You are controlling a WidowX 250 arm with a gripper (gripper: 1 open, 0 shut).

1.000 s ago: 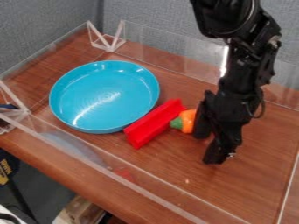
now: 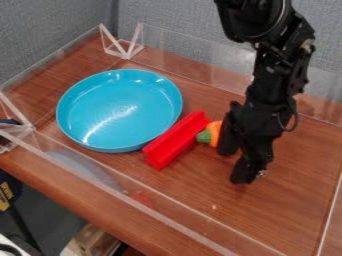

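My black gripper [image 2: 235, 158] is low over the wooden table, right beside a small orange and green toy [image 2: 210, 132], which is partly hidden behind it. Whether its fingers are apart or closed on the toy is unclear. A red block [image 2: 174, 141] lies diagonally just left of the toy. A blue round plate [image 2: 118, 108] sits further left.
Clear low walls border the wooden table [image 2: 235, 224], with white brackets [image 2: 120, 45] at the back left. The front and right of the table are mostly clear. A grey wall stands behind.
The gripper has shifted very slightly left, toward the orange and green toy. Plate and red block are unchanged.
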